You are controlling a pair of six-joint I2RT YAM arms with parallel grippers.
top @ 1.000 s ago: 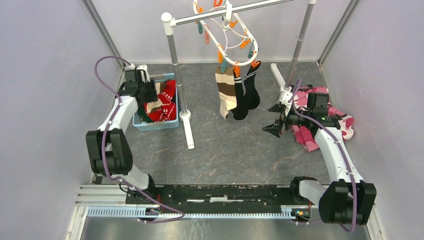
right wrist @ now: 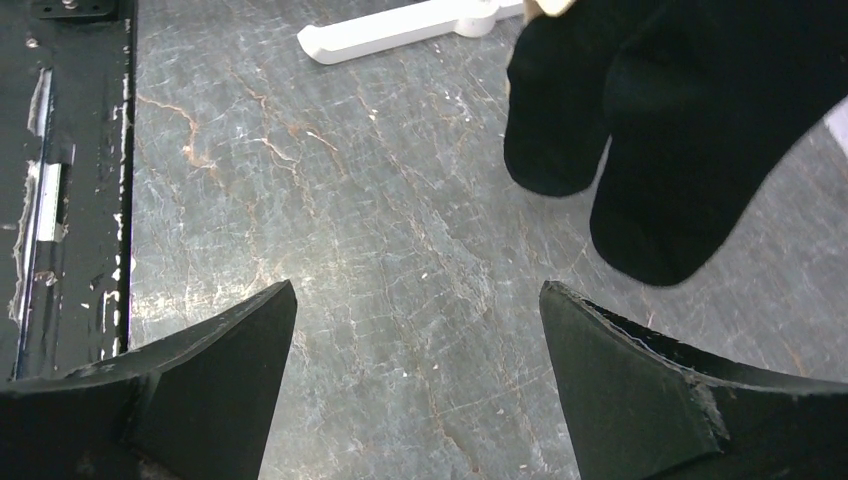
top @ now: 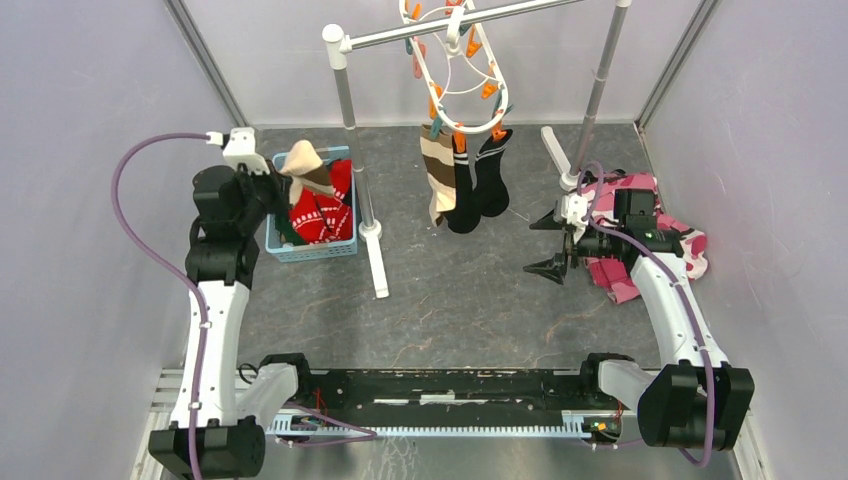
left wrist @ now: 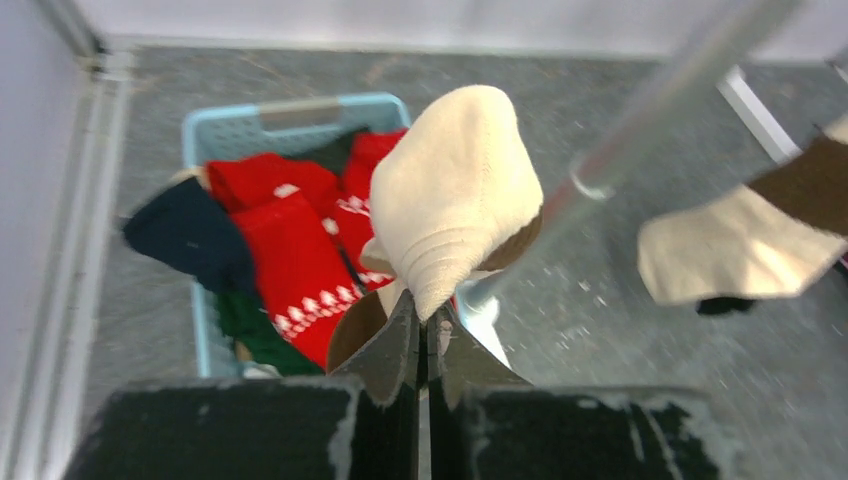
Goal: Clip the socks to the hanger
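Note:
In the left wrist view a cream and brown sock [left wrist: 455, 185] is pinched between the fingertips of my left gripper, which is shut on it. Both are above the blue basket [top: 317, 253], as the top view shows. My right gripper [top: 545, 245] stands open and empty, to the right of the hanging socks. The white hanger [top: 505, 108] carries orange and teal clips. From its near side hang a striped cream and brown sock [top: 438, 170] and black socks [top: 490, 180]. Parts of the black socks [right wrist: 680, 130] fill the upper right of the right wrist view.
Red socks [left wrist: 290, 250], a dark navy one [left wrist: 190, 235] and green cloth lie in the basket. A rack pole [top: 360, 180] stands between basket and hanger. Pink cloth [top: 610, 275] lies beneath my right arm. The middle floor is clear.
My left gripper has risen out of the basket and moved slightly left, bringing the cream and brown sock with it. The hanger has swung slightly left. The right arm is nearly still.

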